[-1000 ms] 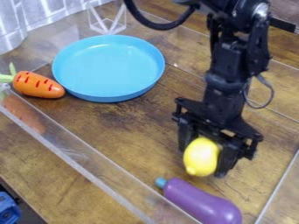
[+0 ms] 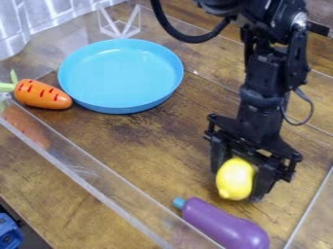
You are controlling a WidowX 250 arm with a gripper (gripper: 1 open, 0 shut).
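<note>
My black gripper (image 2: 254, 160) reaches down from the top right and hangs low over the wooden tray, right of center. A yellow object (image 2: 236, 180), perhaps a toy lemon, sits between and just in front of its fingers, partly hidden by them. Whether the fingers are closed on it I cannot tell.
A blue plate (image 2: 120, 72) lies at upper left, with a toy carrot (image 2: 39, 93) left of it. A purple eggplant (image 2: 224, 222) lies in front of the gripper. Clear walls edge the tray. The middle is bare wood.
The gripper and yellow object have shifted only slightly over the last second. The plate, carrot and eggplant stay in place.
</note>
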